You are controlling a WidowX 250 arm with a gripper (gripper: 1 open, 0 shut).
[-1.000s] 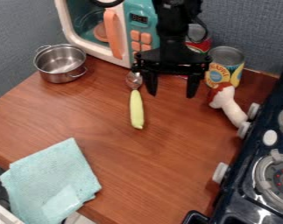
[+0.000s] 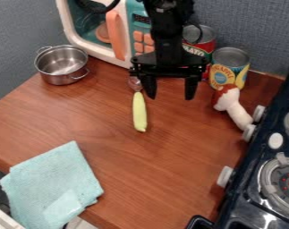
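My black gripper (image 2: 171, 89) hangs over the back middle of the wooden table, fingers apart and pointing down, nothing seen between them. Below its left finger lies a yellow corn-like piece (image 2: 140, 114), with a small brownish round object (image 2: 134, 83) behind it. A white figure with a red top (image 2: 233, 107) lies to the right of the gripper. Two cans stand behind: a red one (image 2: 204, 40) partly hidden by the arm and a labelled can (image 2: 228, 70).
A steel pot (image 2: 61, 72) stands back left, beside a toy microwave (image 2: 89, 27). A light blue towel (image 2: 48, 183) lies front left, a black stove (image 2: 266, 179) stands right. The middle of the table (image 2: 147, 170) is clear.
My gripper and arm have shifted slightly left, showing more of the red can behind. The objects on the table have not moved.
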